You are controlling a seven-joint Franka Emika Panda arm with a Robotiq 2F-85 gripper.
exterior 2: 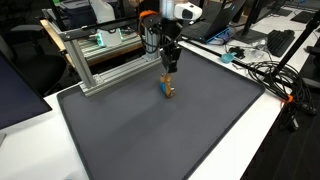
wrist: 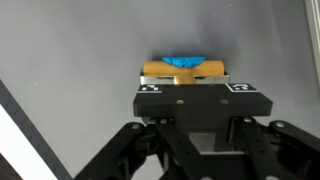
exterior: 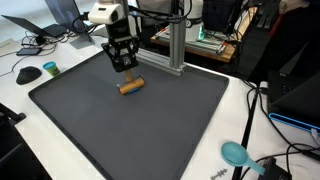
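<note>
A small wooden mallet-like piece has a light-brown cylindrical head (exterior: pixel 131 86) and a short upright handle. A blue patch (wrist: pixel 183 61) shows on the head in the wrist view, and blue is also visible in exterior view 2 on the wooden piece (exterior 2: pixel 168 90). My gripper (exterior: pixel 127 70) points down from above and is shut on the handle, with the head below the fingertips. In the wrist view the head lies crosswise just beyond the gripper. Whether the head touches the dark grey tray (exterior: pixel 130 125) or hangs slightly above it, I cannot tell.
Most of the tray is bare, especially towards its front. A silver-grey metal frame (exterior 2: pixel 115 75) stands along one edge. Off the tray are a green cup (exterior: pixel 51 69), a black rounded object (exterior: pixel 29 75) and a turquoise round object (exterior: pixel 236 154).
</note>
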